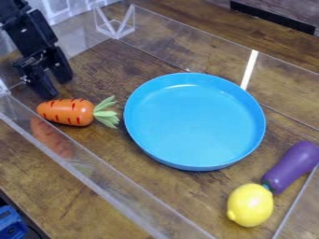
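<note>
The black gripper hangs at the upper left, just above and behind an orange toy carrot with pale green leaves, which lies on the wooden floor of a clear-walled enclosure. I cannot tell whether its fingers are open or shut. A round blue plate lies in the middle, right of the carrot. At the lower right lie a yellow lemon and a purple eggplant.
Clear plastic walls bound the area at the left, front and back. Bare wood shows behind the plate and below it. A blue object sits outside at the bottom left.
</note>
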